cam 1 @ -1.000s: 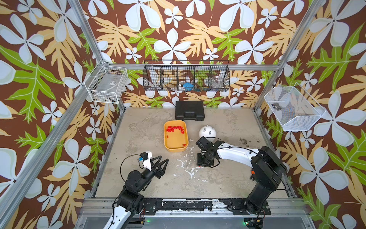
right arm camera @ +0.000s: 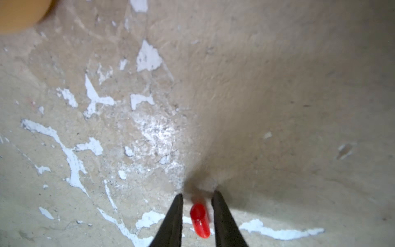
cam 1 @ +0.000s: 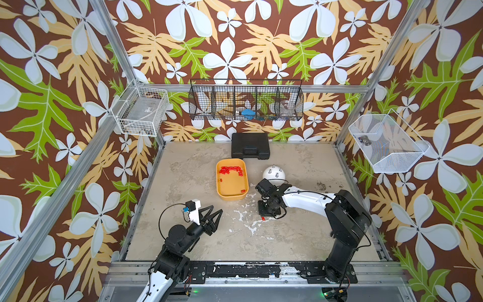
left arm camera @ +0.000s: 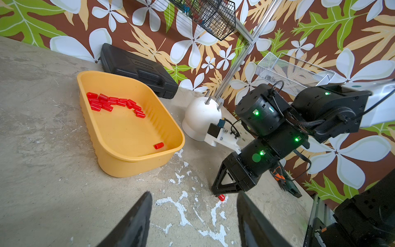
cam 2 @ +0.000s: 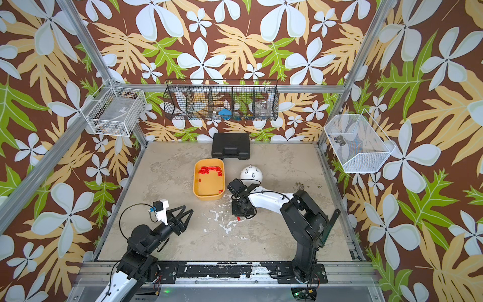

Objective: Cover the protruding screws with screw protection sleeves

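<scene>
A loose red sleeve (right arm camera: 200,220) lies on the worktop between the open fingers of my right gripper, which is low over it. A yellow tray (cam 1: 232,191) holds several red sleeves (left arm camera: 106,103), mostly along its far side. Right of the tray stands a white dome (left arm camera: 194,119) with screws standing up from its top, partly behind my right arm in the top views. My left gripper (cam 1: 216,221) hangs open and empty at the front left, apart from the tray.
A black case (cam 1: 250,146) lies at the back. Wire baskets (cam 2: 221,100) hang on the walls. The worktop is clear left of the tray and at the front centre.
My right arm has shifted slightly left over the last second, showing more of the loose sleeve beside its gripper. The left arm has not visibly moved.
</scene>
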